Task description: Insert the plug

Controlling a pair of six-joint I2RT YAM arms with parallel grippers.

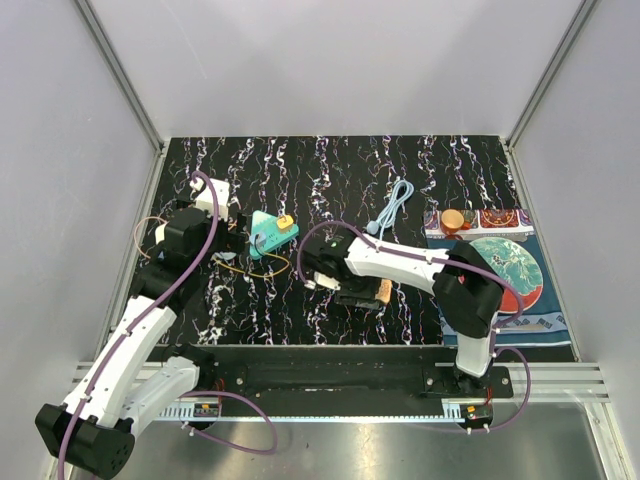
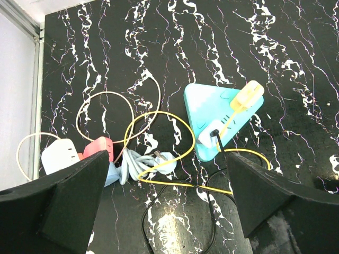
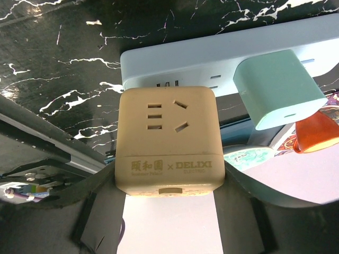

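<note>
In the right wrist view, my right gripper is shut on a tan cube plug [image 3: 169, 127], with slotted outlets and lettering on the face toward the camera. Behind it lies a pale power strip [image 3: 143, 62], partly covered by the cube. Some of the strip's slots show just past the cube's far edge; its prongs are hidden, and I cannot tell whether it touches the strip. A mint-green plug [image 3: 278, 87] stands on the strip to the right. Over on the left, my left gripper hangs open above cables, nothing between its fingers.
A turquoise triangular block [image 2: 204, 106] carries a yellow plug [image 2: 247, 95] and a white one. Yellow, black and pale cables tangle beside it. An orange cup [image 1: 452, 220] and a round plate [image 1: 508, 270] stand at right. A bundled pale blue cable lies at the back of the table.
</note>
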